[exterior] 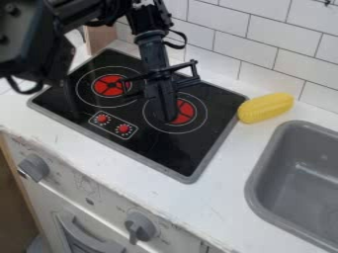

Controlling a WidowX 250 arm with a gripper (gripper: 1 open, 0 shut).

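My black gripper (pixel 148 91) hangs over the black stovetop (pixel 114 144) with its two red rings, near the middle of the cooktop. Whether its fingers are open or shut is hard to tell against the dark surface. A yellow corn cob (pixel 266 107) lies on the white counter to the right of the stove, apart from the gripper.
A grey sink (pixel 268 185) sits at the lower right. White tiles (pixel 264 40) line the back wall. The oven front with knobs (pixel 140 226) is below. The counter (pixel 199 208) between stove and sink is bare except for the yellow corn cob.
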